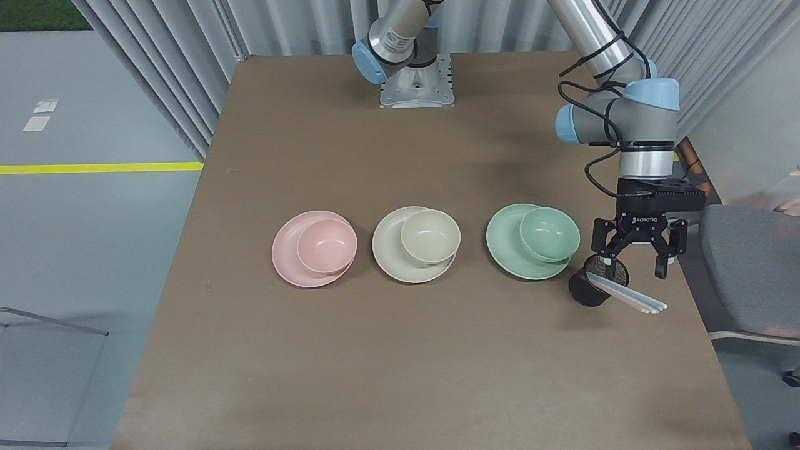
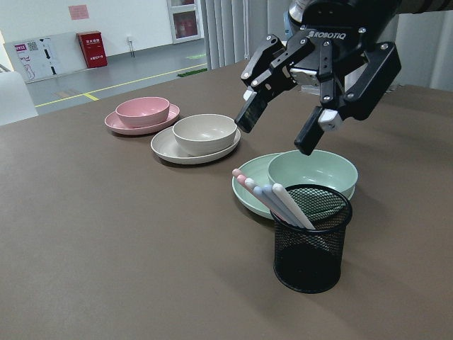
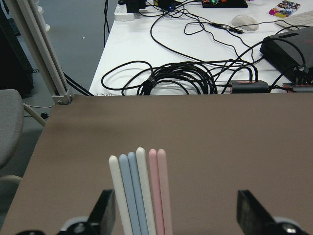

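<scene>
My gripper [image 1: 635, 259] stands open above the black mesh cup [image 2: 308, 262], nothing between its fingers. Pale pink, white and light blue chopsticks [image 3: 132, 191] lean out of the cup as one bundle. Beside the cup sit a green bowl [image 1: 549, 234] and green plate [image 1: 506, 244]. To the left are a white bowl [image 1: 430, 235] on a white plate [image 1: 392, 251], then a pink bowl [image 1: 327, 244] on a pink plate [image 1: 289, 262].
The brown table [image 1: 420, 352] is clear in front and behind the dishes. My arm's base [image 1: 417, 90] stands at the back. A grey chair [image 1: 750, 262] is beside the table's right edge.
</scene>
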